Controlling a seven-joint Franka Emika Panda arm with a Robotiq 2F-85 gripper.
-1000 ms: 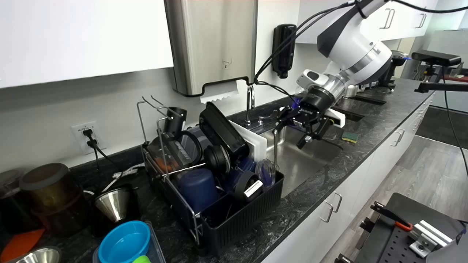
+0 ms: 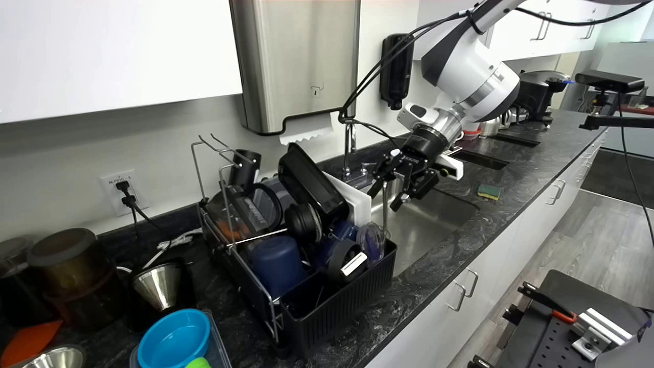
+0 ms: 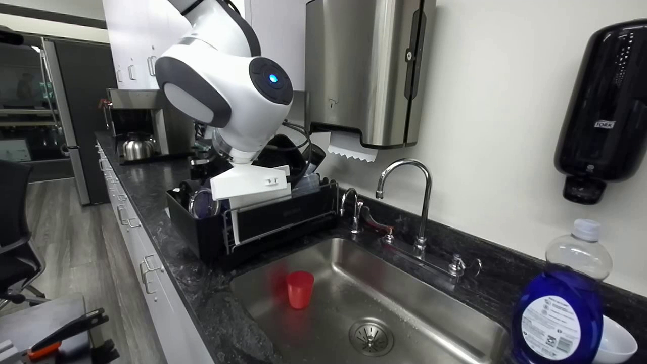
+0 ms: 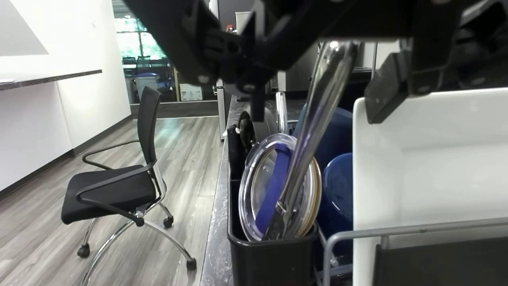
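Observation:
A shiny metal utensil point(image 4: 309, 124) stands with its handle up in the black holder point(image 4: 274, 259) at the corner of the dish rack. Leaning beside it is a clear round lid point(image 4: 259, 186) with a blue strip. My gripper point(image 2: 386, 196) is at the top of the handle, its fingers point(image 2: 401, 201) apart. In the wrist view the handle rises between the two fingers, with a gap on each side; whether either one touches it I cannot tell. The white wrist mount point(image 3: 251, 182) hides the fingers in exterior view 2.
A white rectangular dish point(image 4: 428, 157) stands close on the handle's right in the wrist view. Blue cups point(image 2: 277, 263) and black pans point(image 2: 312, 184) crowd the rack. In the sink point(image 3: 345, 303) stands a red cup point(image 3: 300, 289). A faucet point(image 3: 424, 200) rises behind it.
My arm has moved left and slightly down toward the rack in exterior view 1. The utensil's handle, earlier near one fingertip, now appears between both fingers. The rack's contents look unmoved.

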